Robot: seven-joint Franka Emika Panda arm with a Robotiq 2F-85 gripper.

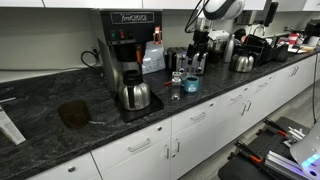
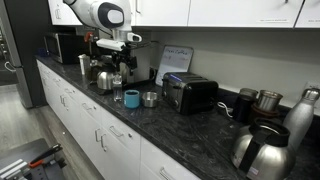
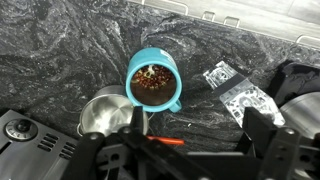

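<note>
A teal mug [image 3: 134, 72] stands on the dark counter in the wrist view, its handle toward the lower right. Dark contents with reddish-brown bits show inside it. The same mug [image 2: 132, 98] appears in exterior view 2, and again as a teal mug [image 1: 190, 84] in exterior view 1. My gripper is open above the counter, its dark fingers wide apart and nothing held between them. Beside the mug lies a metal pot [image 3: 101, 112]. On its other side is a clear object with a black-and-white pattern [image 3: 243, 95].
A toaster [image 2: 189, 92] stands against the wall, with a steel carafe [image 2: 262, 152] farther along. The coffee machine [image 1: 124, 48] holds another carafe [image 1: 134, 91]. Near the mug stands a tall clear container [image 1: 176, 86]. Counter [image 1: 40, 85] with a dark brown round container on it extends to the left.
</note>
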